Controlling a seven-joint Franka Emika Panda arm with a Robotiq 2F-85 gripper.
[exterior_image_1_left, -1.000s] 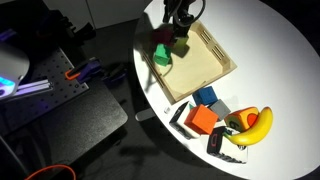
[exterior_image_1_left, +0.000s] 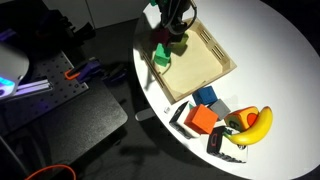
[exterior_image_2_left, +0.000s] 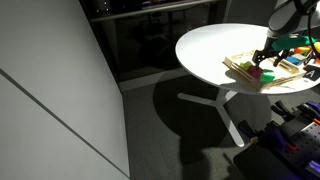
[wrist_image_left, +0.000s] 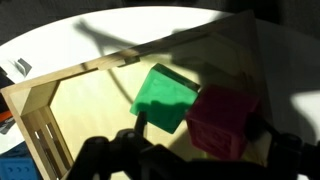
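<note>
A shallow wooden tray (exterior_image_1_left: 176, 96) lies on the white round table. Inside it, at one end, are a green block (wrist_image_left: 165, 98), a crimson block (wrist_image_left: 218, 122) and a yellow-green block (exterior_image_1_left: 180, 43). The green and crimson blocks sit close together in the wrist view, with the crimson one near a tray corner. My gripper is open above this end; its fingers appear on either side of the crimson block, partly covering its lower part. Whether they touch it I cannot tell. The yellow-green block cannot be made out from the wrist.
Outside the tray stand a blue block (exterior_image_1_left: 205, 96), an orange-red block (exterior_image_1_left: 201, 119), a grey block (exterior_image_1_left: 220, 108) and a banana (exterior_image_1_left: 253, 128), with patterned boxes around them. Most of the tray floor is bare. The table's white top (exterior_image_2_left: 215, 45) is clear farther off.
Over the last second my gripper has shifted slightly leftward in exterior view 1, over the tray's block end. The blocks and tray look unmoved.
</note>
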